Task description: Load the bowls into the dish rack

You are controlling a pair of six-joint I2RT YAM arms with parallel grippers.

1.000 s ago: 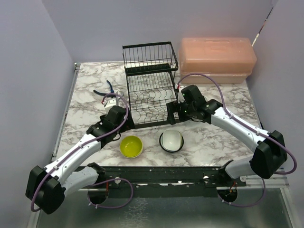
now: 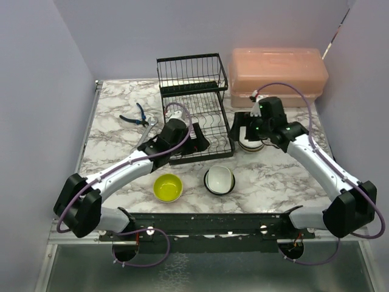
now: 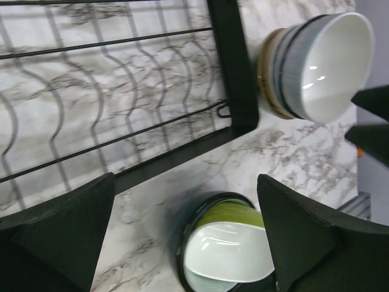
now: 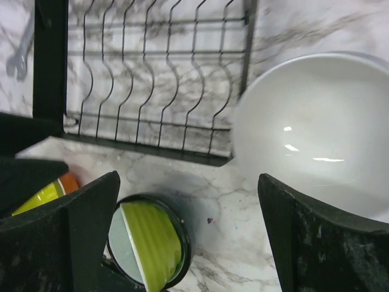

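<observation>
The black dish rack (image 2: 191, 158) stands in the middle with no bowl visible in it. My open left gripper (image 2: 197, 137) is over its lower part, empty. My open right gripper (image 2: 242, 128) hangs over a stack of bowls right of the rack, whose top white bowl (image 4: 310, 134) fills the right wrist view's right side. A nested pile of bowls, white inner bowl (image 2: 220, 179), sits in front of the rack; a yellow-green bowl (image 2: 168, 185) lies to its left.
A pink bin (image 2: 276, 70) stands at the back right. Pliers (image 2: 130, 120) and a wrench (image 2: 146, 131) lie left of the rack. The front right of the marble surface is clear.
Both arms have moved: the left gripper rightward over the rack, the right gripper rightward and up in the picture, over the bowl stack.
</observation>
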